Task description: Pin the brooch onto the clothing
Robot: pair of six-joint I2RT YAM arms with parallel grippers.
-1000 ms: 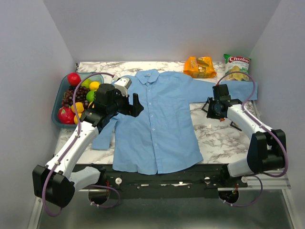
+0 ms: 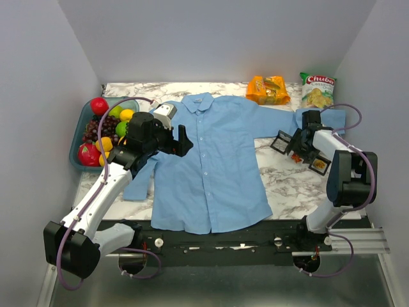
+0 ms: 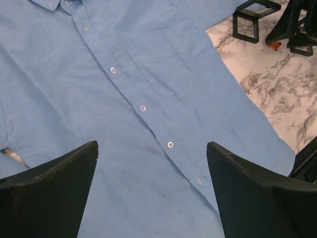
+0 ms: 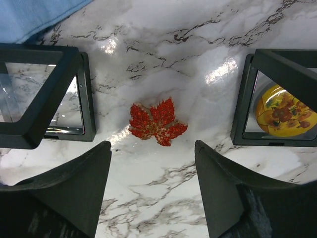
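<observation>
A red maple-leaf brooch [image 4: 157, 121] lies flat on the marble table, between two black frames, in the right wrist view. My right gripper is above it, open, its fingers [image 4: 79, 191] spread wider than the leaf and nothing between them. In the top view this gripper partly covers the brooch [image 2: 296, 157]. The blue button shirt [image 2: 220, 166] is spread out over the middle of the table. Over its left part hangs my open left gripper [image 2: 185, 141], empty; the left wrist view shows only shirt fabric [image 3: 143, 163] between its fingers.
Close on either side of the brooch stand an empty black frame [image 4: 88, 99] and another frame [image 4: 242, 104] with a yellow piece inside. Chip bags [image 2: 267, 90] stand at the back; a fruit basket [image 2: 77, 141] is at left. Bare marble [image 2: 291, 192] lies in front of the frames.
The right gripper has shifted to the right, from near the empty frame to over the brooch, uncovering more of both frames. The left arm and the shirt have stayed still.
</observation>
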